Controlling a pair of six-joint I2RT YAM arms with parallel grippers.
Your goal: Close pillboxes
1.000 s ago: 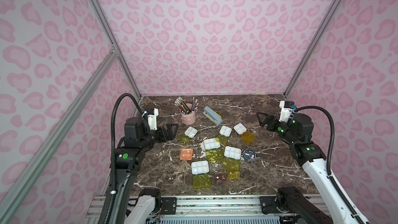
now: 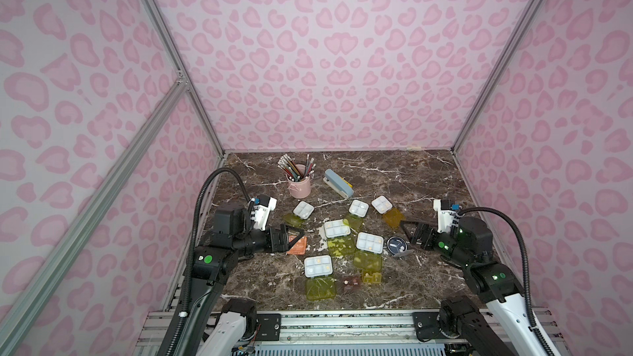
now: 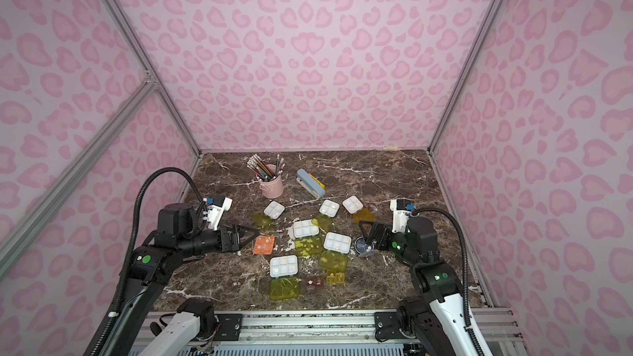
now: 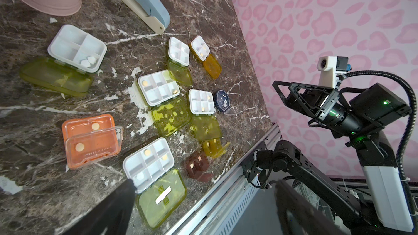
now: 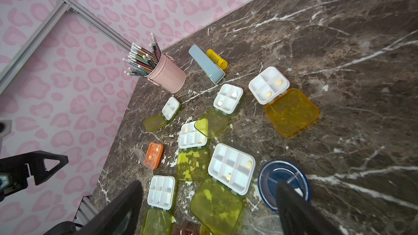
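Observation:
Several pillboxes lie with lids folded back: white trays with olive lids, such as the front one and the middle one, and one with an amber lid. An orange box has its clear lid up or lying loosely over it; a round blue box is at the right. My open left gripper hangs over the orange box, empty. My right gripper hovers by the round box, part open, with nothing seen between its fingers.
A pink pencil cup, a stapler and a yellow tube stand behind the pillboxes. Small brown and yellow boxes sit at the front. Free table is at back right and far left.
Both arms have come down and toward the front: my left gripper toward the orange box, my right toward the round blue box. The pillboxes have not visibly moved.

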